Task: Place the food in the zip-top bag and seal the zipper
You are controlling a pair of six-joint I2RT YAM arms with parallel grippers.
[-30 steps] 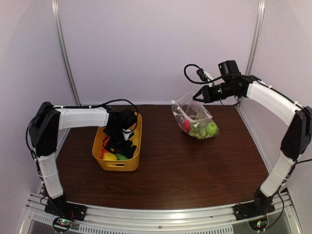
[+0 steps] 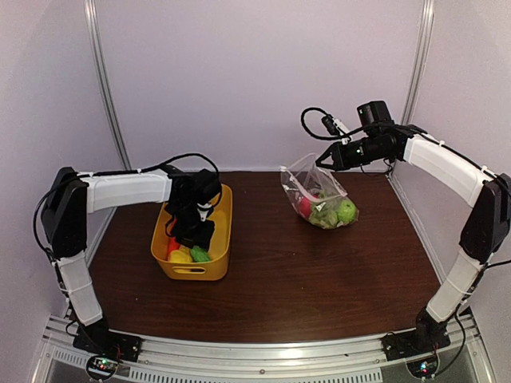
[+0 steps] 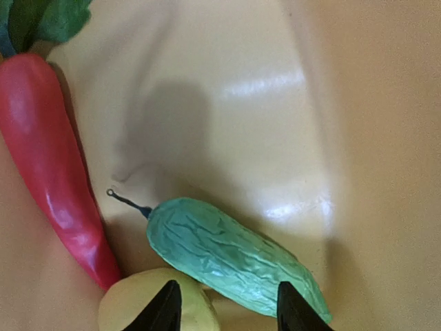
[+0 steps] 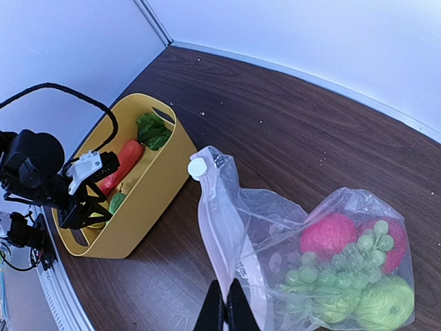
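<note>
The clear zip bag [image 2: 297,182] stands on the right side of the table, its mouth side up. Inside, pink-red food [image 4: 326,234], green grapes [image 4: 344,272] and a round green piece [image 4: 386,303] show. My right gripper is shut on the bag's upper edge. Over at the yellow basket [image 2: 226,231], my left gripper reaches down inside. Its fingertips are apart, over a green cucumber-like piece [image 3: 227,255] and a yellow piece [image 3: 151,296]; whether either is gripped does not show clearly. A red pepper [image 3: 48,152] lies at the basket's left side.
Leafy greens [image 4: 153,131] sit at one end of the basket. The basket's walls rise around the left gripper. Bare dark table [image 2: 271,279] lies between basket and bag and along the front.
My left gripper has shifted within the basket, a little to the left. The right arm and the bag look unmoved.
</note>
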